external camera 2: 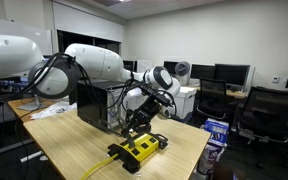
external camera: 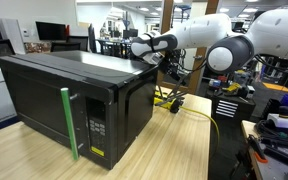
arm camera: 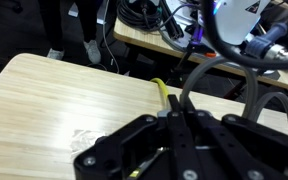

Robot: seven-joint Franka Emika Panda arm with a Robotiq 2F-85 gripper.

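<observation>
A yellow and black device (external camera 2: 144, 150) lies on the wooden table, with a yellow cable (external camera 2: 96, 168) running from it. My gripper (external camera 2: 134, 131) hangs low over or against its near-left part in exterior view 2. Dark parts and cables overlap there, so touching or apart cannot be told. The wrist view shows black gripper hardware across the bottom right and a grey looped cable rising above it. A strip of yellow (arm camera: 163, 93) shows just beyond the hardware. The fingertips and anything between them are hidden.
The black microwave (external camera: 74, 105) with a green strip (external camera: 69, 124) on its front fills the left of exterior view 1. Bare wooden table (arm camera: 44, 100) lies on the left of the wrist view. Black chairs (external camera 2: 262, 106) stand beyond the table.
</observation>
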